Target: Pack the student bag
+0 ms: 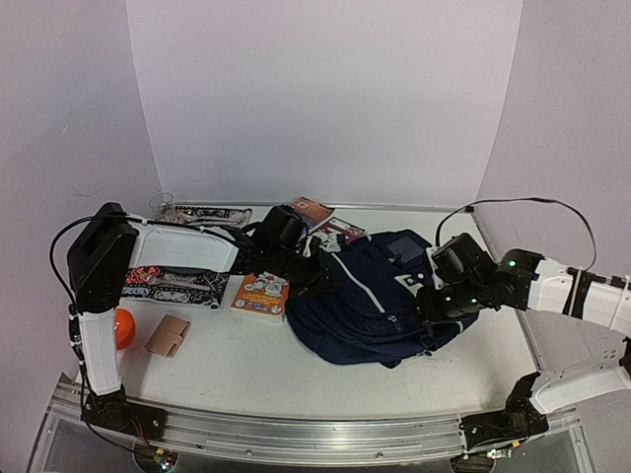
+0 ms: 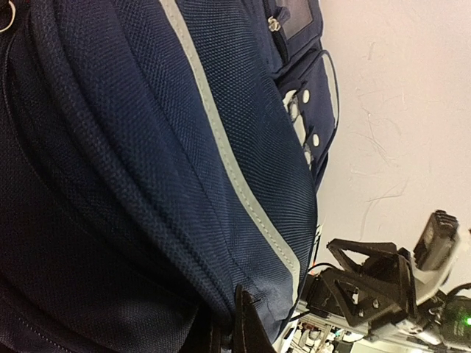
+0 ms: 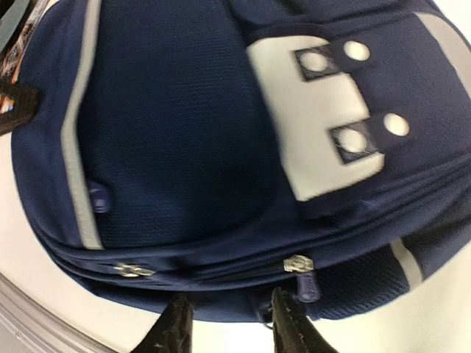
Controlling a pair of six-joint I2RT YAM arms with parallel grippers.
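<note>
The navy student bag [image 1: 340,330] lies on its side on the table, its light trim strip [image 2: 221,140] running along the top. At the bag's left part, my left gripper [image 1: 330,281] is down against the fabric. In the left wrist view its fingers [image 2: 246,327] are close together, with the bag's edge pinched between them. My right gripper [image 1: 426,307] is over the bag's right part. Its fingers [image 3: 175,327] stand apart with nothing gripped, near a zip pull [image 3: 305,283] on the bag. The bag's inside is not clearly visible.
An orange book [image 1: 260,296] lies left of the bag, and more books [image 1: 314,211] are behind it. Patterned black-and-white cases [image 1: 182,288], a tan wallet [image 1: 168,336] and an orange ball [image 1: 123,328] are at the left. The table's front strip is clear.
</note>
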